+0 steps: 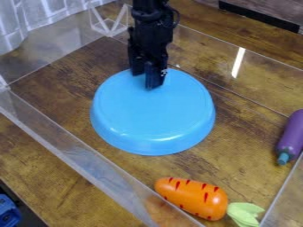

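The black gripper (149, 64) reaches down from the top of the camera view to the back rim of a large light blue round object (151, 115), which looks like an upturned bowl or plate. Its fingertips are at or just over that rim; whether they are open or shut on it cannot be made out. An orange toy carrot (192, 197) with green leaves lies at the lower right, and a purple toy vegetable (292, 133), perhaps an eggplant, lies at the right edge.
Clear plastic walls border the wooden surface (59, 78). A blue object (6, 213) sits outside the wall at the lower left. Bare wood shows left of the blue object and to its upper right.
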